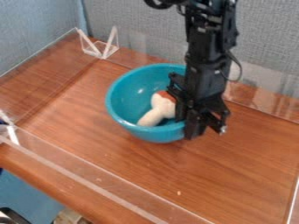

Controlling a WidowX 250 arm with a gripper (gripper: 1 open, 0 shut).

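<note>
A teal plastic bowl [126, 105] sits in the middle of the wooden table, with a white plush toy with an orange top [156, 110] inside it. My black gripper [194, 115] is down at the bowl's right side, shut on that rim, and covers part of the bowl and toy.
The wooden table [198, 184] is clear in front and to the right. A clear plastic corner bracket stands at the back left. A grey padded wall runs behind, with a clear strip along the table's back edge. Dark items lie below the front left corner.
</note>
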